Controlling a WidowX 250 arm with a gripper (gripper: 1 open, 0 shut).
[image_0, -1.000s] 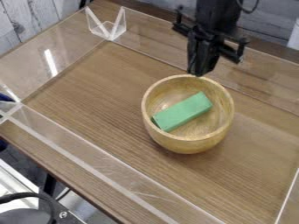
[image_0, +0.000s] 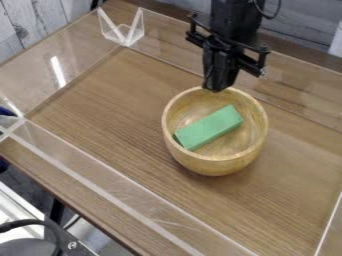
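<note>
My black gripper (image_0: 218, 78) hangs over the far side of a round wooden bowl (image_0: 246, 152), shut, with nothing visible between its fingers. A green rectangular block (image_0: 207, 128) lies tilted diagonally inside the bowl, below and in front of the gripper.
A small clear white object (image_0: 120, 25) stands at the back left of the wooden table (image_0: 94, 120). A dark device (image_0: 30, 240) with a cable sits at the lower left corner. The table left and right of the bowl is clear.
My gripper has moved left, from above the bowl's back right to above its back middle. The bowl and block look essentially unchanged.
</note>
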